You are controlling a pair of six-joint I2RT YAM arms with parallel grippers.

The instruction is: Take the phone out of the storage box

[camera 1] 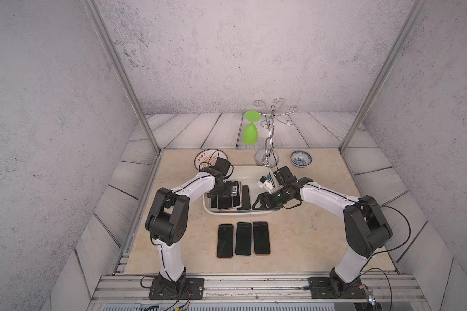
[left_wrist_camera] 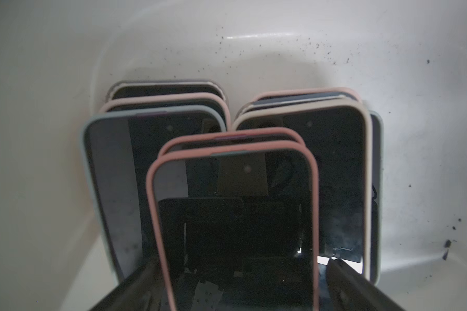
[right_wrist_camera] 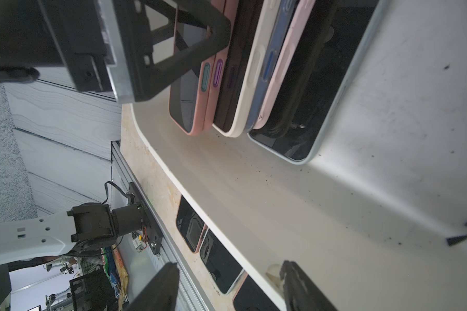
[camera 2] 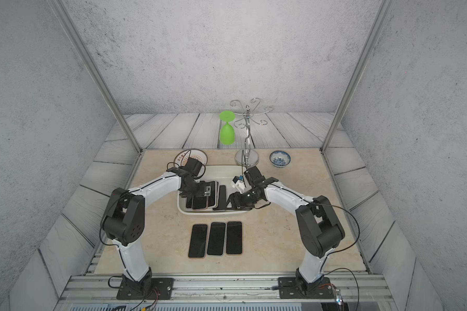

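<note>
Inside the white storage box (camera 1: 207, 208), several phones lie flat in stacks. In the left wrist view, a pink-framed phone (left_wrist_camera: 238, 223) is foremost, with a cream-framed phone (left_wrist_camera: 342, 171) and a blue-framed phone (left_wrist_camera: 111, 186) behind it. My left gripper is open, its blurred fingers (left_wrist_camera: 350, 285) on either side of the pink phone; whether they touch it I cannot tell. My right gripper hangs over the box's right part, open and empty. A darker phone (camera 1: 246, 197) leans right of the stacks. Three phones (camera 1: 244, 238) lie side by side on the table before the box.
Behind the box are a patterned plate (camera 1: 205, 155), a metal stand (camera 1: 267, 155) carrying a green goblet (camera 1: 250, 134), and a blue-and-white bowl (camera 1: 301, 158). Bare table (camera 1: 311, 243) lies to the right of the three phones.
</note>
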